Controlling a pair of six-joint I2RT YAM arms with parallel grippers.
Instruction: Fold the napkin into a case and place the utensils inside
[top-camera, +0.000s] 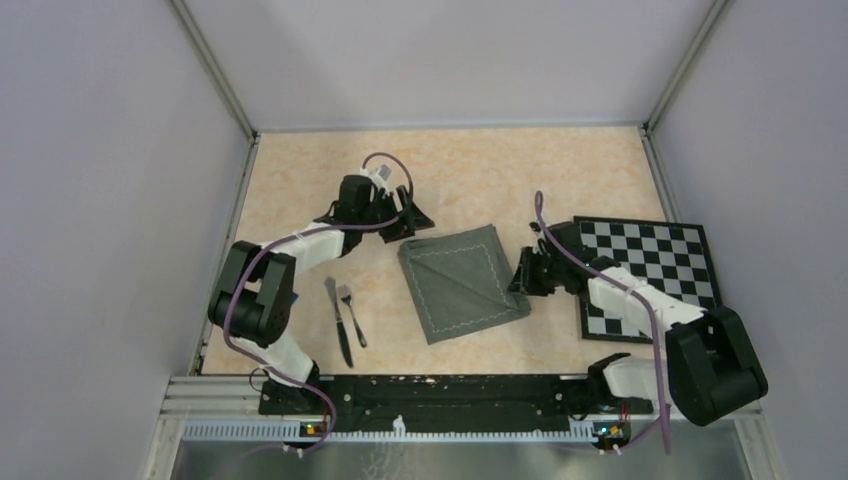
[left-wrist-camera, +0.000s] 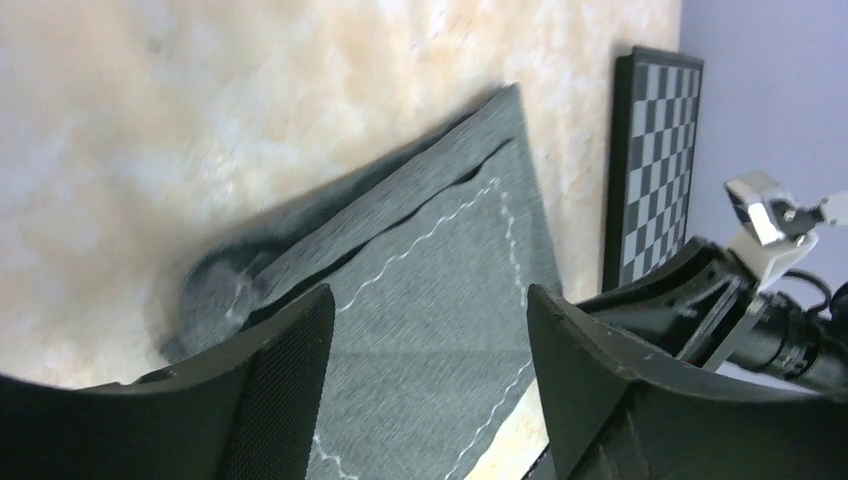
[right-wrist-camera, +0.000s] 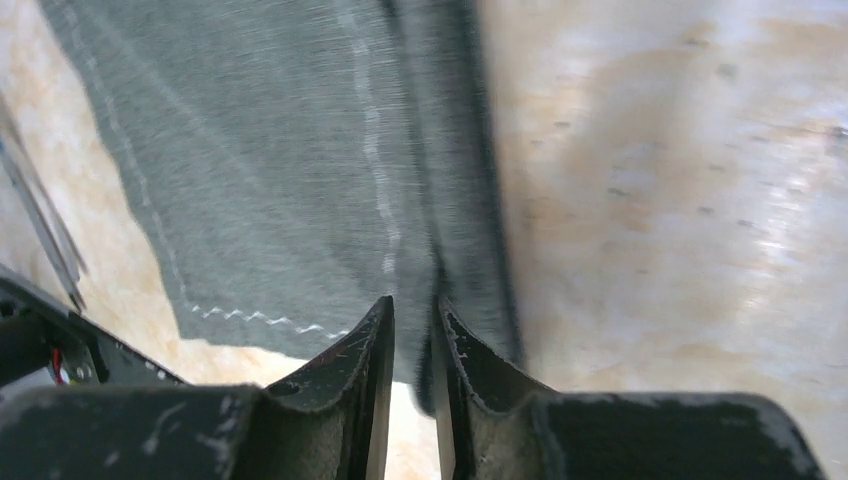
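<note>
The grey napkin (top-camera: 455, 285) lies as a tilted rectangle near the table's middle, its stitched border showing and its long edges doubled. Above its upper-left corner my left gripper (top-camera: 420, 229) is open. Between its wide-apart fingers (left-wrist-camera: 290, 375) in the left wrist view is only the view of the napkin below. At the napkin's lower-right side is my right gripper (top-camera: 516, 284). A narrow gap separates its fingers (right-wrist-camera: 365, 390), and the napkin's end shows in that gap; no firm grip is visible. A knife (top-camera: 340, 325) and a fork (top-camera: 352, 315) lie left of the napkin.
A checkered board (top-camera: 655, 280) with a black frame occupies the right side, partly under the right arm. Bare table (top-camera: 480, 165) lies behind the napkin. Something small and blue (top-camera: 294, 298) peeks out beside the left arm.
</note>
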